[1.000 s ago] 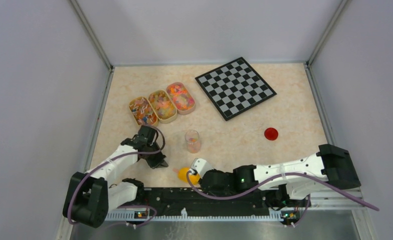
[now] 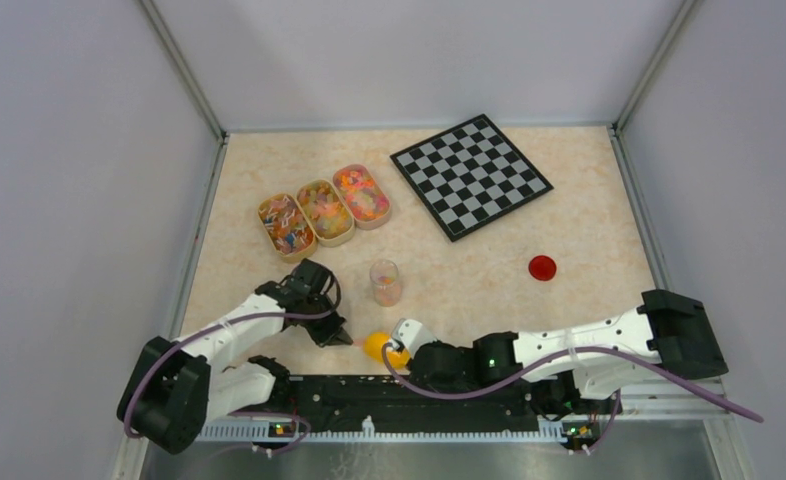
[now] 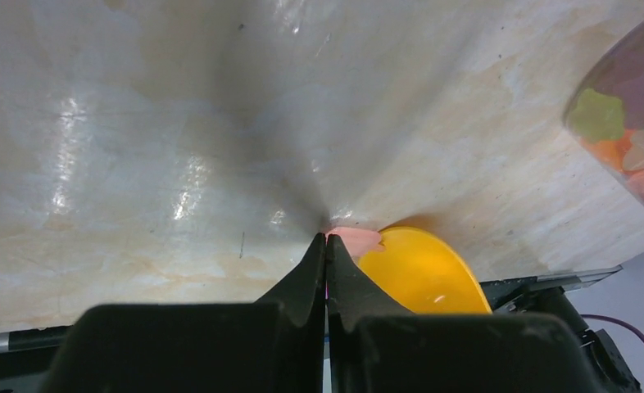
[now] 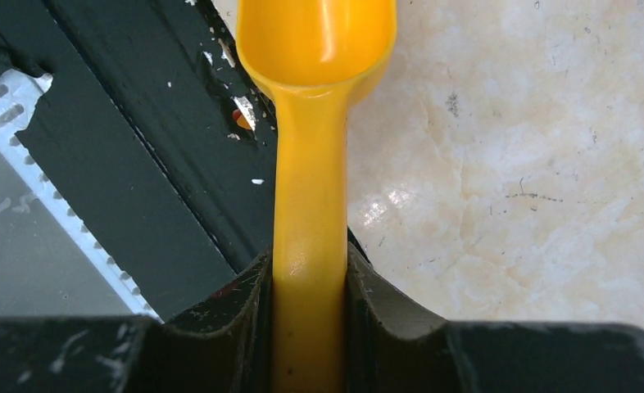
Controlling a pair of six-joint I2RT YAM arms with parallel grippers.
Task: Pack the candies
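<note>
A pink candy (image 3: 358, 239) lies on the table at the lip of a yellow scoop (image 3: 421, 266), partly hidden behind my left fingertips in the left wrist view. My left gripper is shut, its tips pressed together with nothing between them and the candy outside, just to their right. In the right wrist view, my right gripper is shut on the handle of the scoop, whose bowl looks empty where it shows. A clear jar (image 2: 385, 284) with colourful candies in its bottom stands beyond the scoop.
Three filled candy containers stand at the back left: a left one (image 2: 287, 226), a middle one (image 2: 326, 211) and a right one (image 2: 363, 195). A checkerboard (image 2: 471, 176) and a red lid (image 2: 542, 267) lie farther right. The dark table edge (image 2: 409, 395) runs close below the scoop.
My left gripper, shut throughout, has moved right and nearer the front, up to the pink candy. The right gripper has shifted slightly right with the scoop.
</note>
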